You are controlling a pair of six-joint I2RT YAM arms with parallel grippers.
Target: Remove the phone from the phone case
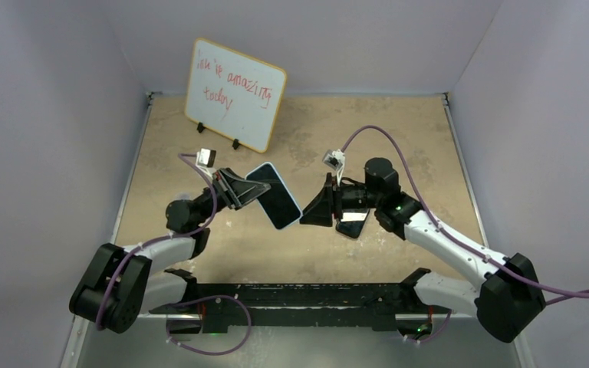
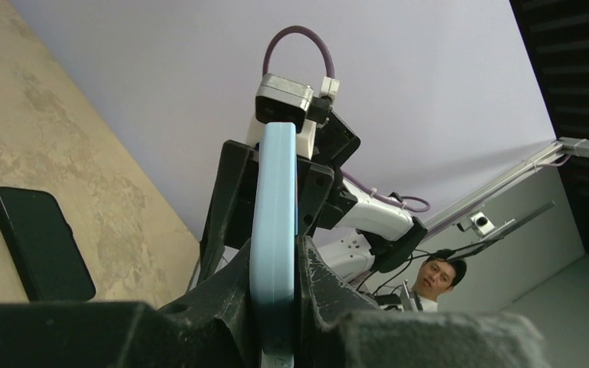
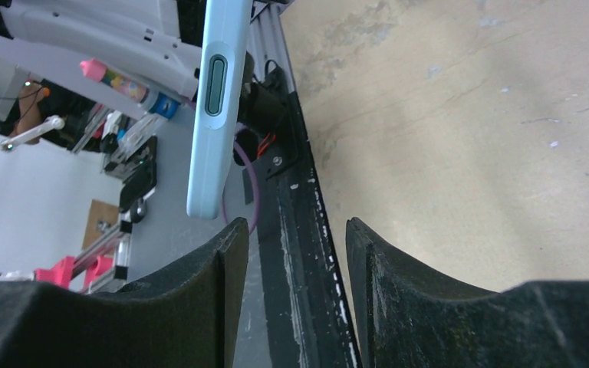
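A phone in a light-blue case is held up in the middle by my left gripper, which is shut on it; the left wrist view shows the case edge-on between the fingers. Its dark screen faces up in the top view. My right gripper stands open just right of the case's lower corner. In the right wrist view the case is above and left of the open fingertips, with nothing between them.
A black phone lies on the table, partly under the right arm. A whiteboard with red writing stands at the back left. The table's front middle is clear.
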